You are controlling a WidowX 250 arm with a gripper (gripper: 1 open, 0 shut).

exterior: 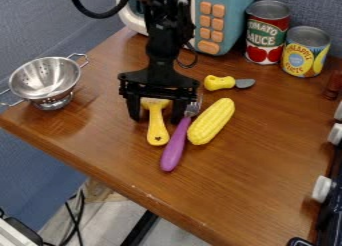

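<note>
My black gripper (156, 108) is low over the table, its fingers down around the upper part of a yellow-handled utensil (156, 131); whether they grip it I cannot tell. Just right of that lies a purple-handled fork (174, 150), its upper end partly hidden by the gripper. A yellow corn cob (210, 122) lies to the right, and a small yellow-handled tool (222, 83) lies behind the cob.
A steel colander (47, 82) sits at the left edge. A tomato can (266, 34), another can (305, 52) and a toy microwave (214, 18) stand at the back. A black appliance (329, 198) lines the right edge. The front table (247, 195) is clear.
</note>
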